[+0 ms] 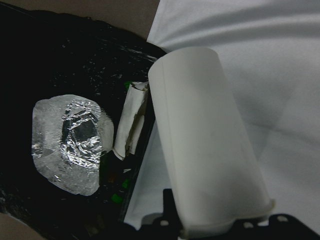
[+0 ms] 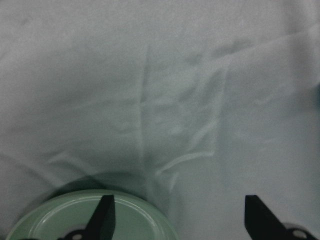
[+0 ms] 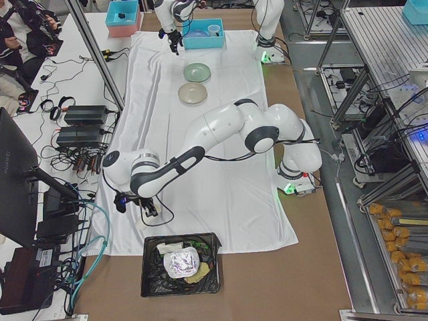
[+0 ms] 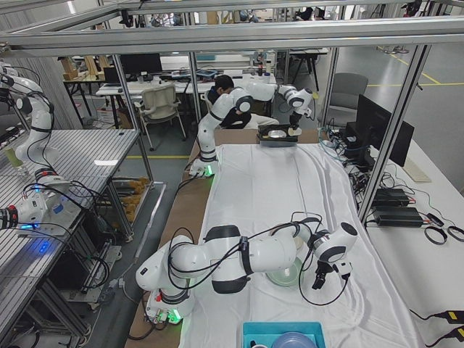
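Note:
A white paper cup (image 1: 200,130) fills the middle of the left wrist view, held by my left gripper (image 3: 140,206), which is shut on it near the front of the cloth, beside a black bin (image 3: 150,274) lined with black plastic. In the bin lie a crumpled foil tray (image 1: 75,145) and white scraps (image 1: 127,120). My right gripper hangs open over the cloth at the far end, near the green plate (image 2: 90,215).
A beige plate (image 3: 192,95) lies beside the green one. A blue basin (image 3: 204,42) with dishes stands at the far end. The middle of the white cloth is clear apart from my left arm above it.

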